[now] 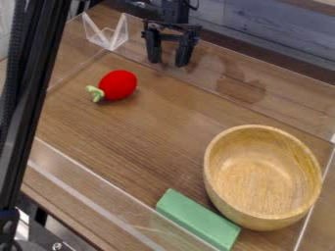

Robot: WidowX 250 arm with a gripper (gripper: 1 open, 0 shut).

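My gripper point(169, 49) is at the top centre of the view, low over the back of the wooden table point(131, 137), dark and open, with nothing clearly visible between its fingers. A red object with a pale green stem point(118, 85) lies left of centre, below and left of the gripper. A wooden bowl point(262, 175) sits at the lower right, and a green block point(197, 219) lies below and left of it.
A white wire-like holder point(108, 34) stands at the back left, left of my gripper. A wall runs along the back. The middle of the table is clear. A dark edge borders the left side.
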